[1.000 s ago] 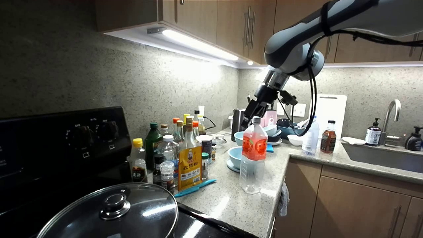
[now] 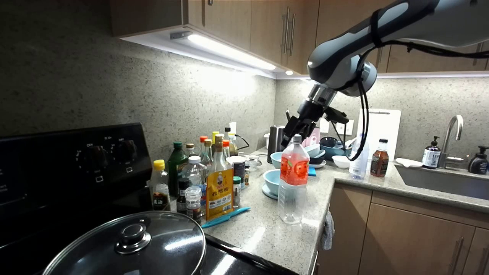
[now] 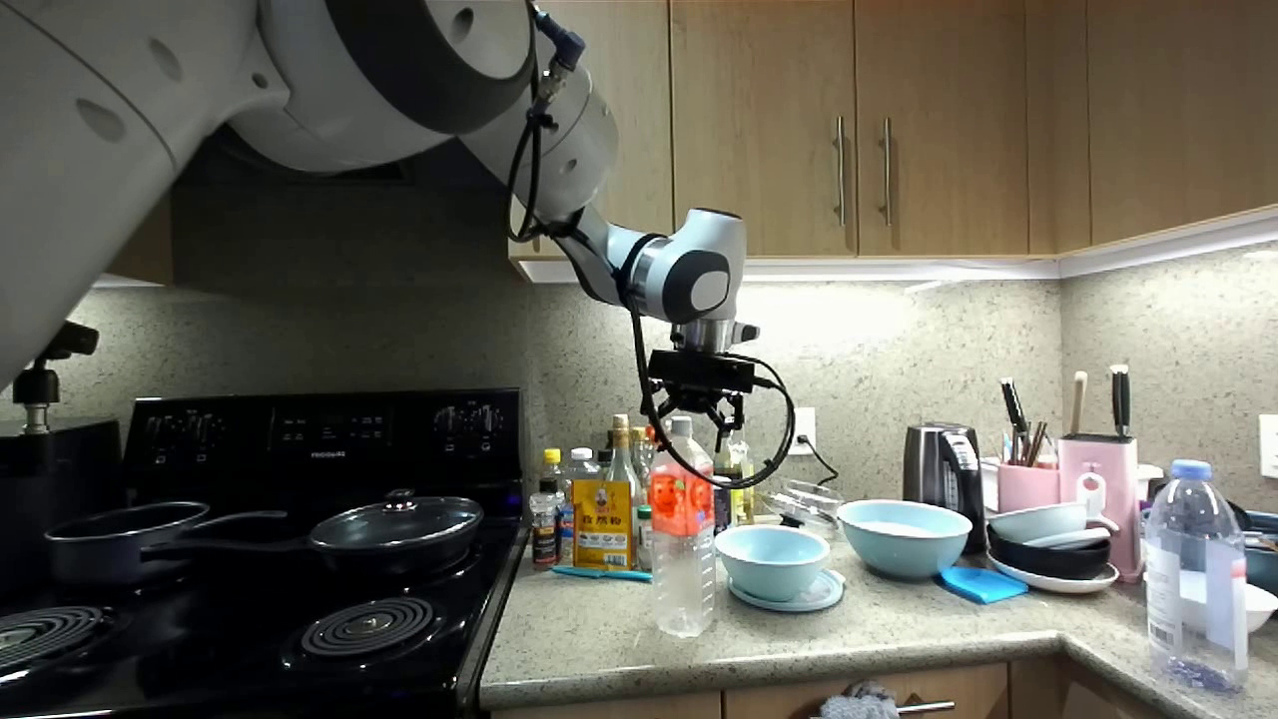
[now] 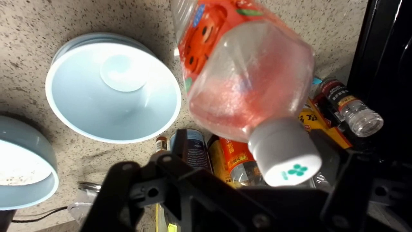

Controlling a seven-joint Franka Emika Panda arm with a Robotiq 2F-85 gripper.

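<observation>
A clear bottle with a red fruit label (image 2: 294, 169) and a white cap (image 4: 285, 154) stands upright on the counter near its front edge. In exterior view 2 the same bottle (image 3: 683, 575) is left of a light blue bowl (image 3: 773, 561). My gripper is open at the height of the bottle's top. The wrist view places the cap between its spread fingers, nearer the right-hand one; whether they touch cannot be told. Exterior view 1 has the gripper (image 2: 287, 137) tilted just behind and left of the cap.
Behind the bottle, several sauce bottles and jars crowd the wall, with a yellow packet (image 2: 220, 194) in front. A larger blue bowl (image 3: 905, 539) and a kettle (image 3: 941, 479) stand farther right. The stove holds a lidded pan (image 3: 395, 533). Bare counter surrounds the bottle's base.
In exterior view 1 my gripper and wrist have shifted slightly to the right, and the wrist has turned a little. The bottle stands in about the same place.
</observation>
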